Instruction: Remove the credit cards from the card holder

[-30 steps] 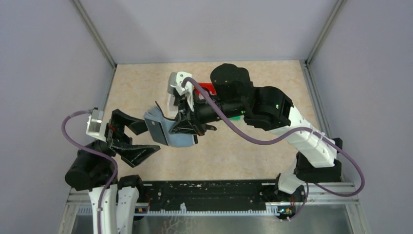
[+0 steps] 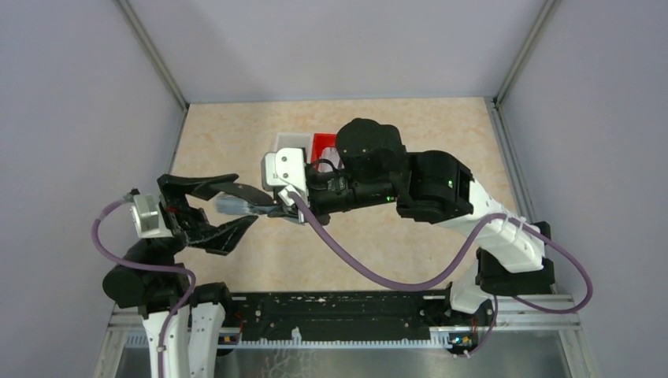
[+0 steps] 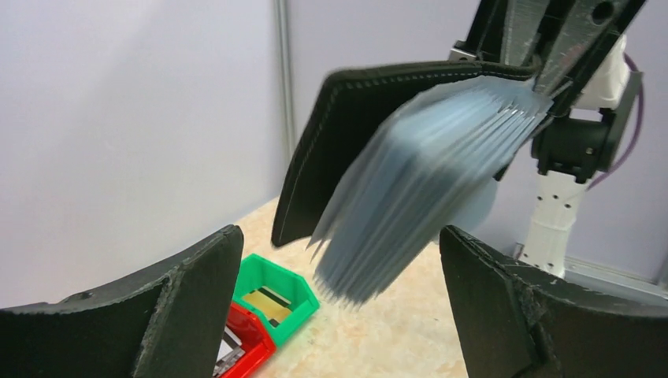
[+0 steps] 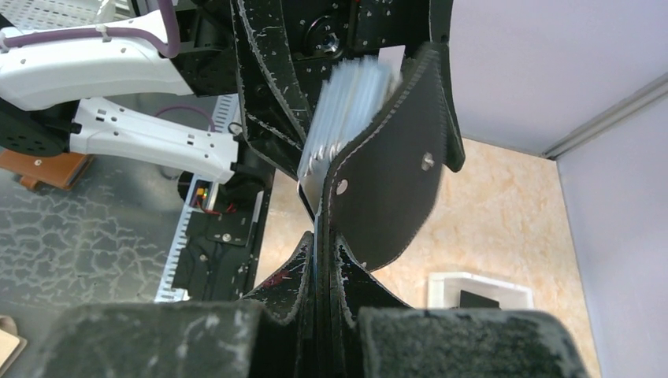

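Observation:
A black card holder (image 4: 390, 181) with translucent plastic sleeves (image 3: 417, 181) fanned out is raised above the table, its edge pinched in my right gripper, which is shut on it. In the top view the holder (image 2: 247, 189) reaches leftward from the right gripper into the space between the fingers of my left gripper (image 2: 244, 197). The left gripper is open, and the sleeves hang in front of and above its fingertips in the left wrist view, blurred. Whether cards sit inside the sleeves is hard to tell.
On the table (image 2: 370, 252) behind the holder stand a red bin (image 3: 258, 346), a green bin (image 3: 299, 311) and a white bin (image 4: 516, 287), partly hidden by the right arm in the top view. The table's front half is clear.
My right gripper has turned and moved slightly left and down with the holder, which now points into the left gripper's opening. The left gripper has shifted a little, still open.

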